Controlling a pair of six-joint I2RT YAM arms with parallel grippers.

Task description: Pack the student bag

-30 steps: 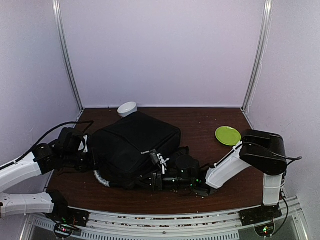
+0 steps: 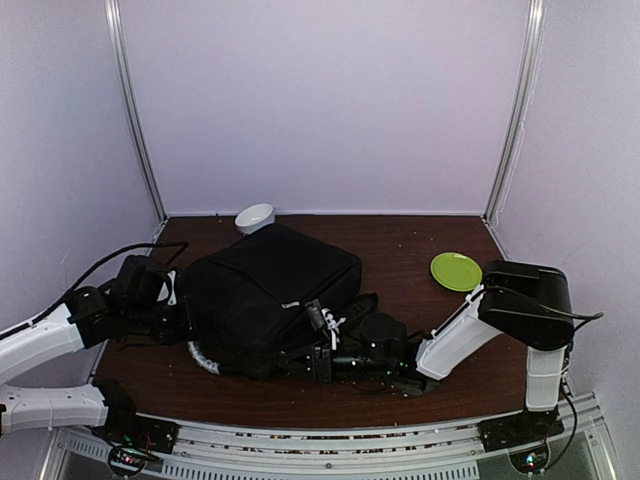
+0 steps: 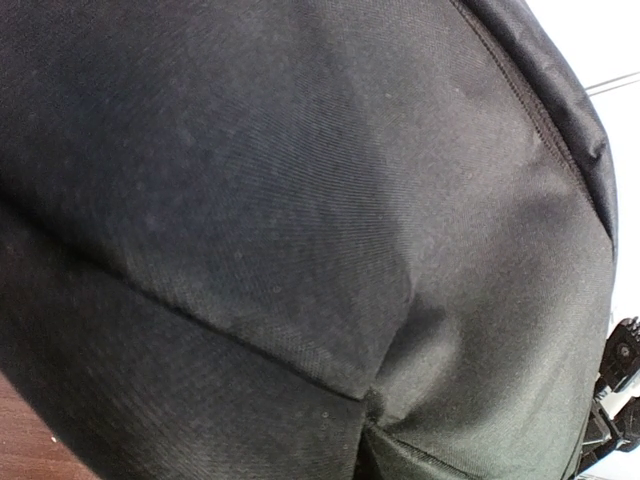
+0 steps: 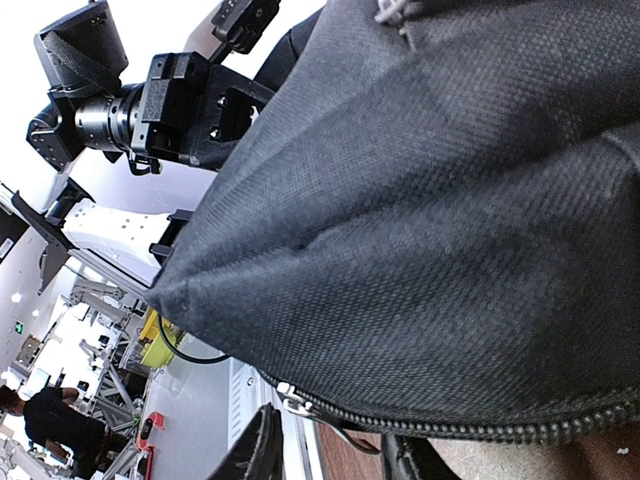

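A black bag lies at left centre of the table, its side filling the left wrist view. Against the bag's left side is my left gripper, shut. Its fingertips are hidden, and the bag's fabric puckers toward the bottom of the left wrist view. At the bag's front edge, my right gripper is part open, one finger either side of a thin zipper pull. That pull hangs from a metal slider on the zipper along the bag's lower edge.
Behind the bag stands a white bowl. A green plate lies on the right of the brown table, near my right arm. Bare table shows between bag and plate and along the front.
My right gripper has shifted very slightly to the right along the bag's front edge. The left arm, bag, bowl and plate look unmoved.
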